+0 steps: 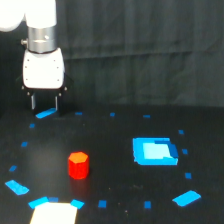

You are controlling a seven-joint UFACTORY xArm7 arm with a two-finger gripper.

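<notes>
A red block (78, 165) with a six-sided outline sits on the dark table, left of the middle. At the upper left hangs my gripper (44, 102), pointing down from a white arm. Its two small dark fingers are apart, and nothing shows between them. The block lies lower in the view and to the right, clear of the gripper. On the right side of the table is a blue-edged shape (136, 149) with a white middle; I cannot tell whether it is a container or a flat marking.
Several small blue marks and strips dot the table, including a strip (46, 113) just below the gripper in the view and another (186, 198) at the lower right. A pale object (53, 214) is cut off by the bottom edge. Dark curtain-like material (140, 55) hangs behind.
</notes>
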